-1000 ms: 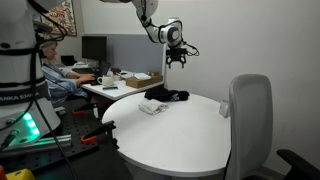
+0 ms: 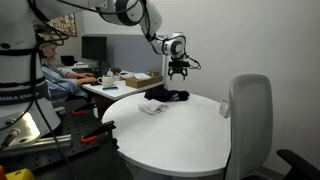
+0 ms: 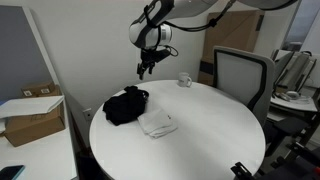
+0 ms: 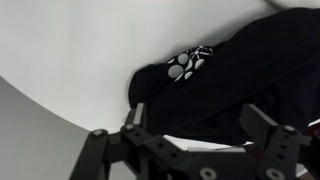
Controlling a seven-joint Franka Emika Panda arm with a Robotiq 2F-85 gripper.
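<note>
A crumpled black cloth (image 2: 162, 94) lies toward the far side of the round white table. Exterior view 2 shows the same black cloth (image 3: 124, 106) near the table's edge, and in the wrist view the cloth (image 4: 225, 85) has a small patch with white dots (image 4: 183, 64). Above it hangs my gripper (image 2: 178, 72), pointing down and clear of the cloth. Its two fingers stand wide apart in the wrist view, so the gripper is open; the cloth shows beneath, between and beyond them.
A white folded cloth (image 3: 157, 123) lies close to the black one. A white mug (image 3: 184, 78) stands at another part of the table. A grey chair back (image 2: 251, 122) rises at the table's edge. Much of the white tabletop (image 2: 175, 140) is bare.
My gripper has come down toward the tabletop over the last second, shifting slightly to the right in exterior view 1. Both cloths look unmoved.
</note>
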